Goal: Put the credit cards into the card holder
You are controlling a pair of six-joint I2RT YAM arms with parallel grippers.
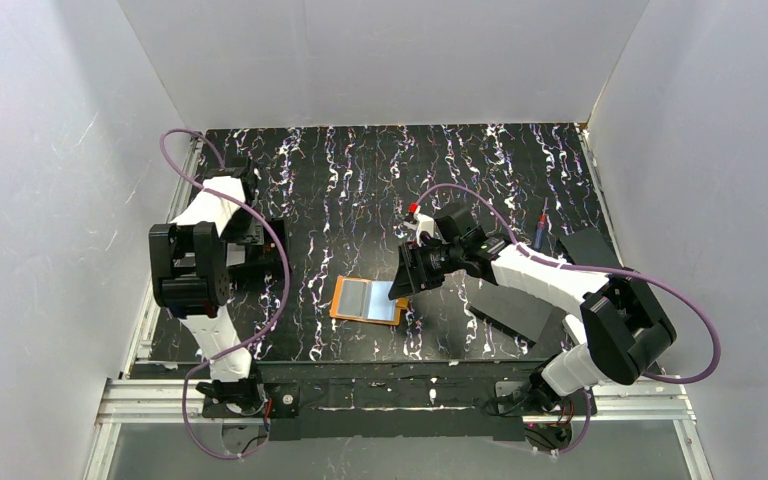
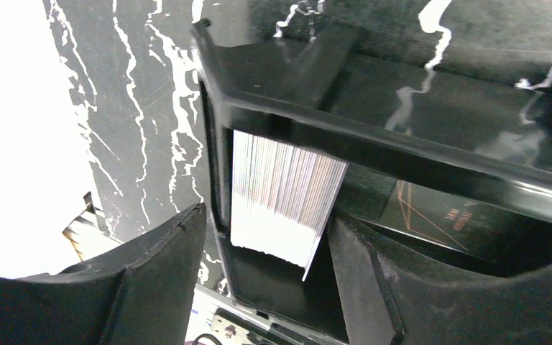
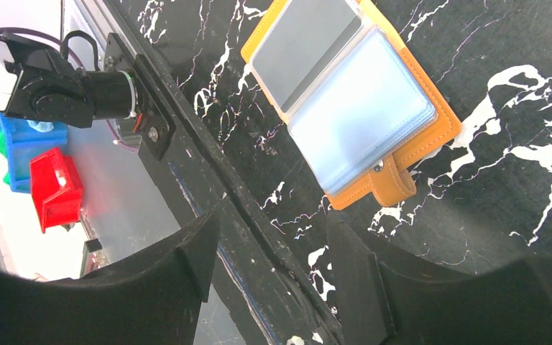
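Note:
A stack of pale cards (image 2: 284,194) stands on edge at one end of a black box (image 2: 417,147). My left gripper is part open around that end, one finger outside the box wall, the other at the stack's right side; whether it touches the cards I cannot tell. At the stack's lower right, one card edge pokes out slightly. The orange-brown card holder (image 3: 428,144) lies open on the table, one of its clear sleeves showing a grey card. Beside it, my right gripper is open and empty.
At the table's right lie a dark flat case (image 1: 520,310) and a blue-red pen-like tool (image 1: 540,230). Behind the holder, the middle of the marble-patterned table (image 1: 360,190) is clear. The black front rail (image 1: 410,370) borders it.

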